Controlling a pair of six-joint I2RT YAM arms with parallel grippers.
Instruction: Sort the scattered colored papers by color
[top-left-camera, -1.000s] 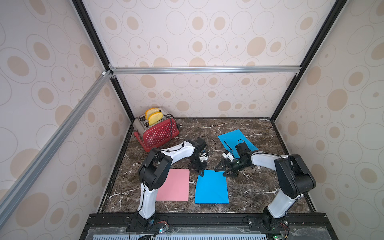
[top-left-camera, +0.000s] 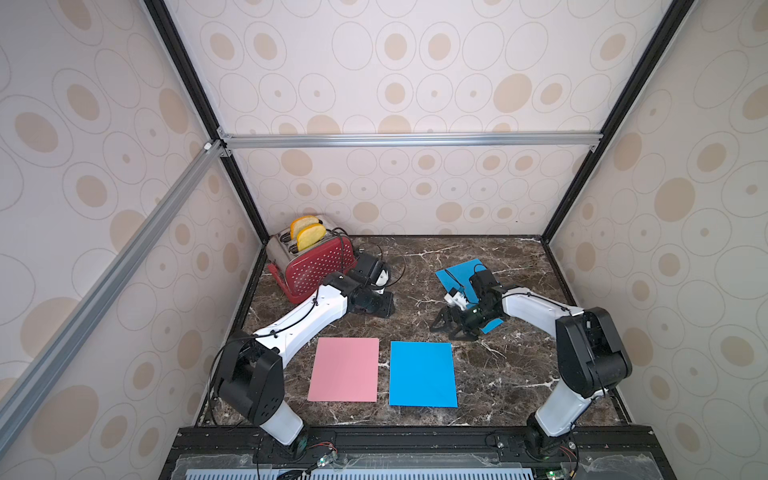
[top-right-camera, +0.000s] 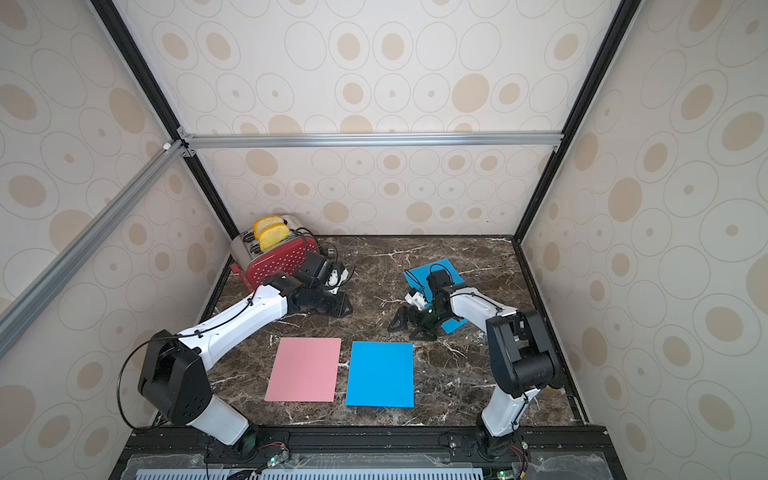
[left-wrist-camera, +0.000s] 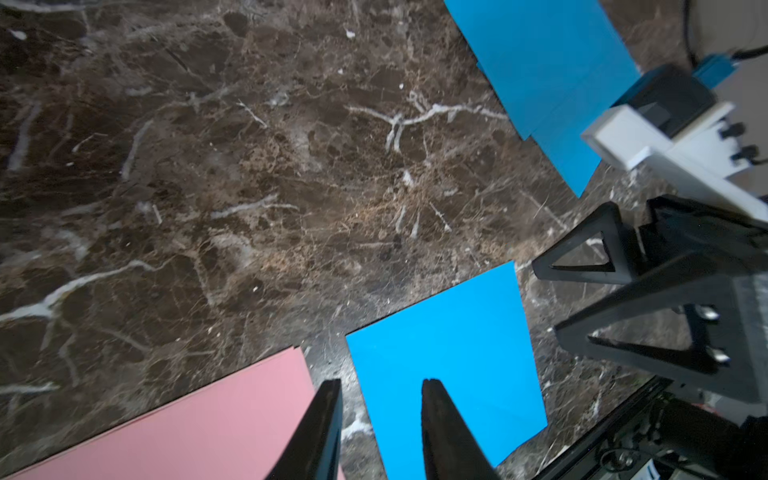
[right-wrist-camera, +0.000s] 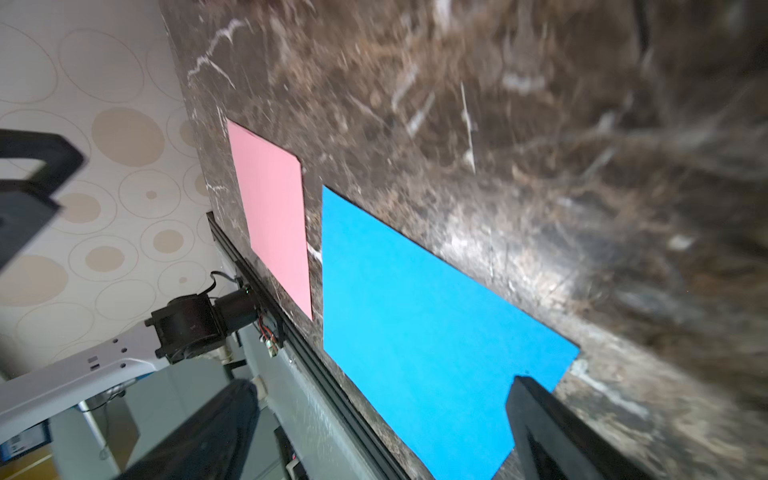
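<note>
A pink square stack (top-left-camera: 344, 369) and a blue square (top-left-camera: 422, 373) lie side by side at the front of the table. More blue sheets (top-left-camera: 456, 272) lie overlapping at the back right, partly hidden by the right arm. My left gripper hangs raised at the centre-left, its fingers apart, with nothing between them, above the pink and blue papers. My right gripper (top-left-camera: 452, 326) is open just behind and right of the front blue square, holding nothing.
A red basket (top-left-camera: 312, 276) holding a grey appliance with yellow items stands at the back left, close to my left arm. Bare marble shows at the back centre and front right.
My left gripper has risen and moved back and left, away from the front blue square, which now lies flat and uncovered. The right gripper has shifted very slightly.
</note>
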